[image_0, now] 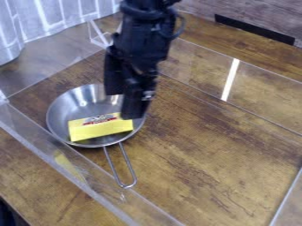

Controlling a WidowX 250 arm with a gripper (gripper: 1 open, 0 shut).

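Note:
A steel pan (73, 100) with a long wire handle sits on the wooden table at the left, its handle pointing toward the front. Inside it lies a yellow box (101, 128) with a printed label. My black gripper (125, 97) hangs just above the pan's right part, over the box, blurred by motion; its fingers are apart, with nothing visible held.
The bare tabletop (213, 150) is clear to the right of the pan. Clear transparent panels border the left and right of the workspace. A white curtain (30, 22) hangs at the back left.

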